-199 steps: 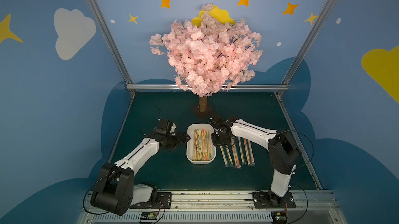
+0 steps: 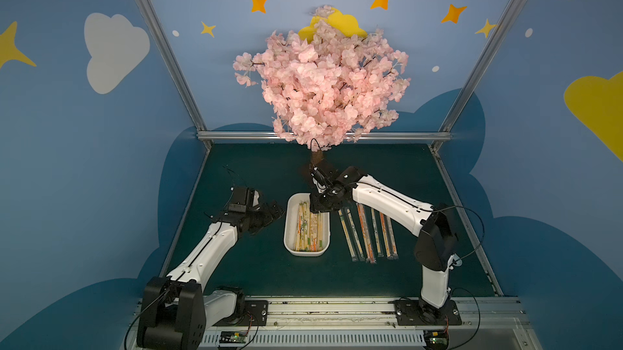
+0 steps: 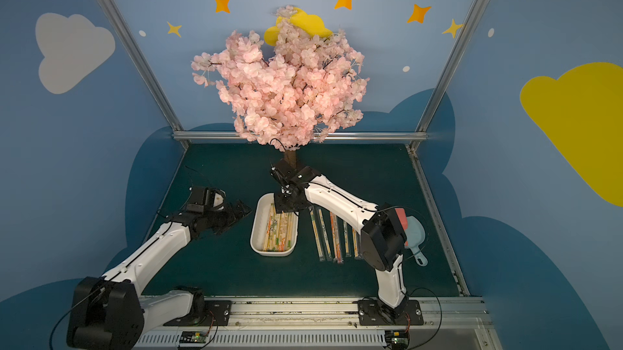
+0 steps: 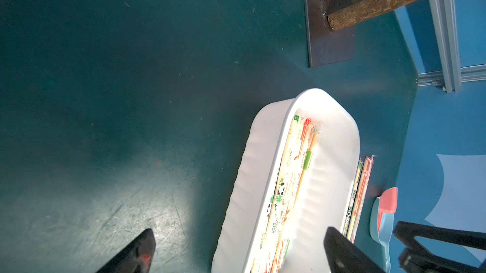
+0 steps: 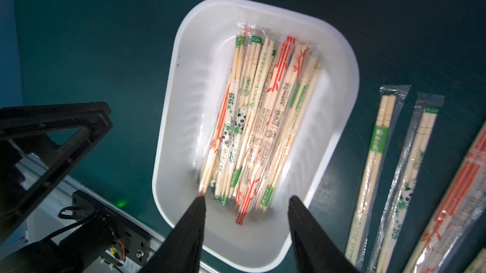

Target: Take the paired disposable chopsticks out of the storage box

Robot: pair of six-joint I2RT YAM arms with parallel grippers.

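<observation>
A white storage box (image 2: 288, 233) stands mid-table, with several paired chopsticks (image 5: 258, 121) in clear printed wrappers lying lengthwise inside. To its right, more wrapped pairs (image 2: 368, 236) lie side by side on the dark green table. My right gripper hovers above the box, open, its fingertips in the right wrist view over the box's lower part and nothing between them. Off the box's left side, my left gripper (image 2: 279, 210) is open and empty, apart from the wall. The right arm hides the box's far right corner in the top left view.
Behind the box stands a pink blossom tree (image 2: 318, 83) on a flat base (image 4: 329, 50). At the table's right lies a light blue scoop-like item (image 3: 415, 236) with a red part. Table on the far left is clear.
The box has shifted slightly left with its chopsticks. My left gripper has drawn back left from its wall, and my right gripper has moved left and up, over the box.
</observation>
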